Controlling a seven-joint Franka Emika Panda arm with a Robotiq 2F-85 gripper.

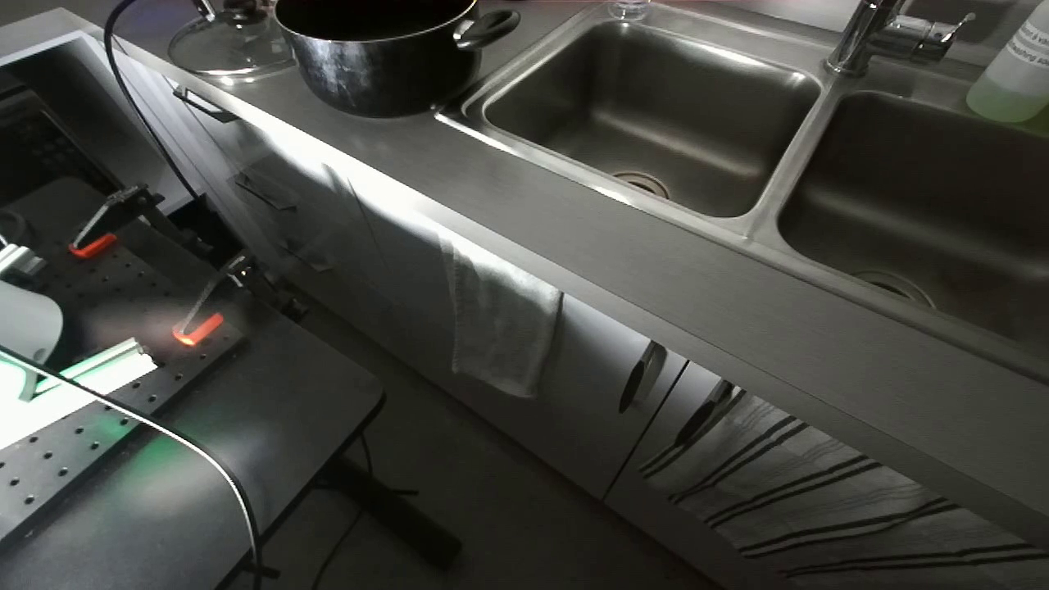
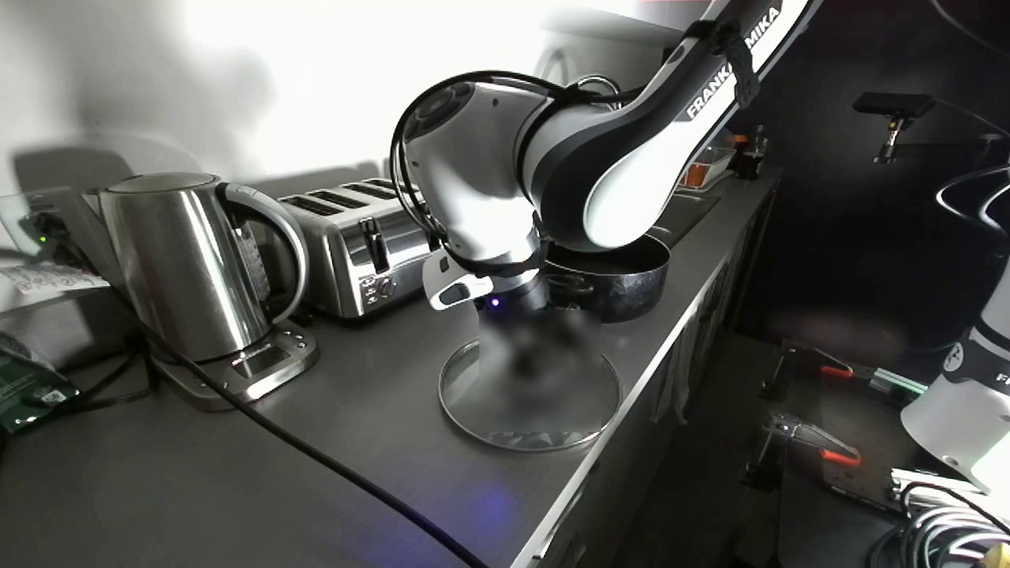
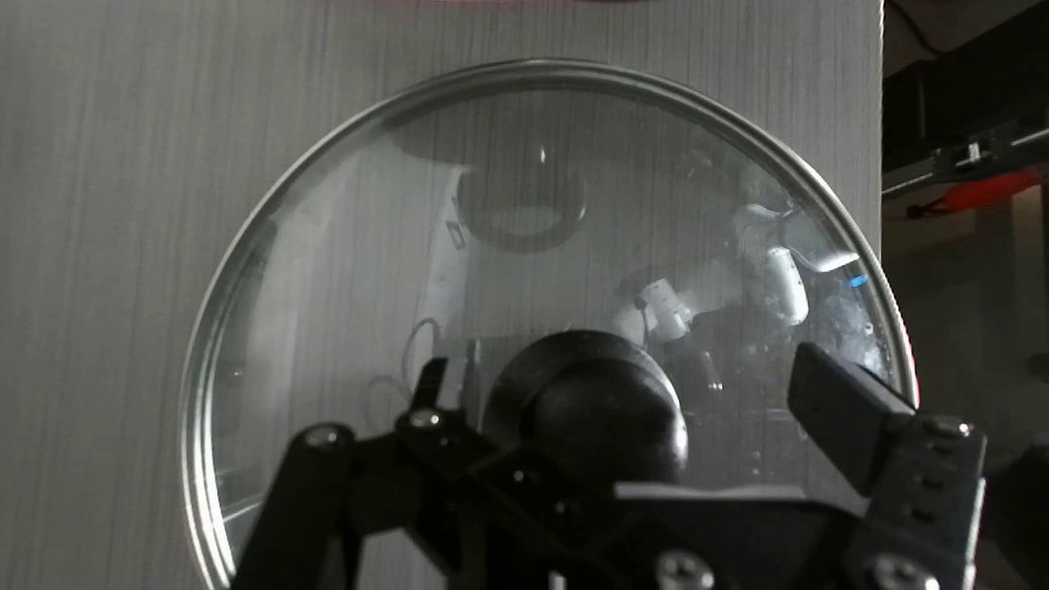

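Note:
A round glass lid (image 3: pixel 324 246) with a metal rim lies flat on the counter, its black knob (image 3: pixel 600 393) facing up. In the wrist view my gripper is open above the lid, with one finger on each side of the knob and a gap visible at both sides. Just beyond the lid stands a dark pot (image 2: pixel 620 284), uncovered; it is also the black pot (image 1: pixel 379 74) at the top of exterior view 1. A blurred patch hides my fingers and the knob in exterior view 2.
A steel kettle (image 2: pixel 170 274) and a toaster (image 2: pixel 355 237) stand along the wall. Past the pot is a double sink (image 1: pixel 649 118). The counter edge (image 3: pixel 880 128) runs close by the lid's right side. A black cable (image 2: pixel 312 454) crosses the open counter in front.

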